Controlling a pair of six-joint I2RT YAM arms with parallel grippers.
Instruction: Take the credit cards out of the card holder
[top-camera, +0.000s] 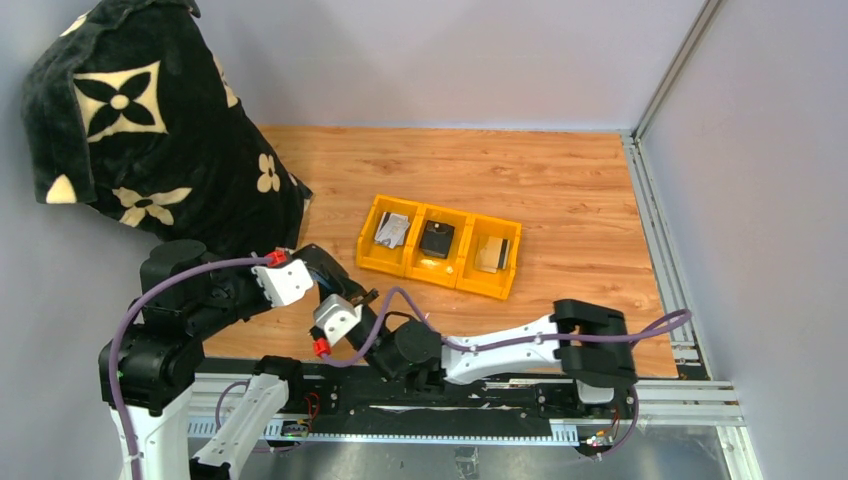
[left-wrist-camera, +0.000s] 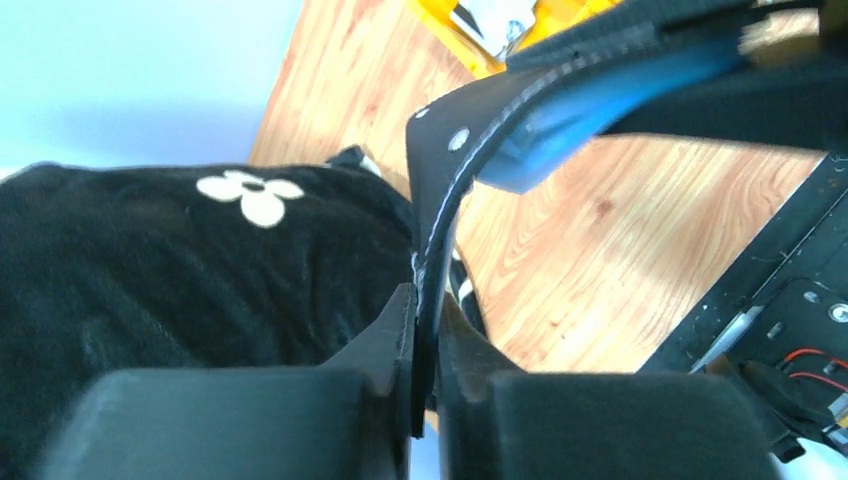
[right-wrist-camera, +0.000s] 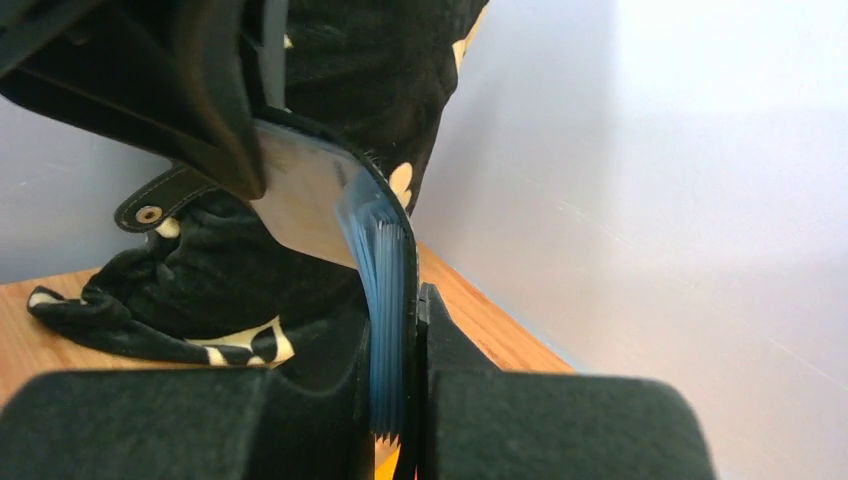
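Note:
The dark card holder (left-wrist-camera: 440, 170) hangs between my two grippers above the table, its cover bent and its blue clear sleeves (right-wrist-camera: 382, 250) edge-on. In the right wrist view, my right gripper is shut on the holder, sleeves and cover edge between its fingers. In the left wrist view, the holder's cover runs down between the close fingers of my left gripper; whether they press on it is unclear. A pale rounded panel (right-wrist-camera: 302, 195) shows inside the cover. From above, the arms mostly hide the holder.
A yellow three-part tray (top-camera: 440, 278) stands on the table, with cards (top-camera: 392, 229) in its left part, a black item (top-camera: 436, 238) in the middle and a tan item (top-camera: 490, 254) at right. A black patterned cushion (top-camera: 170, 130) leans at back left. The table's right side is clear.

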